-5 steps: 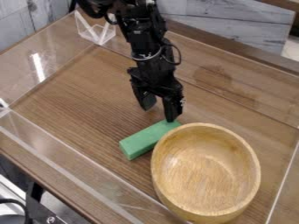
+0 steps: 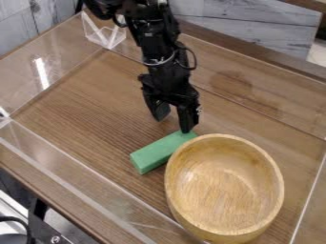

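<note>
The black robot arm comes down from the top centre to its gripper (image 2: 171, 112), which hangs low over the wooden table (image 2: 71, 124), just behind a green block (image 2: 160, 152). The block lies flat and diagonal, its far end close to the gripper and partly beside a large beige bowl (image 2: 223, 186). The dark fingers are open, with a clear gap between them, but whether the right one touches the block is unclear.
The bowl fills the lower right of the table. The left and back right of the tabletop are clear. A clear plastic object (image 2: 105, 29) stands at the back left, near the wall.
</note>
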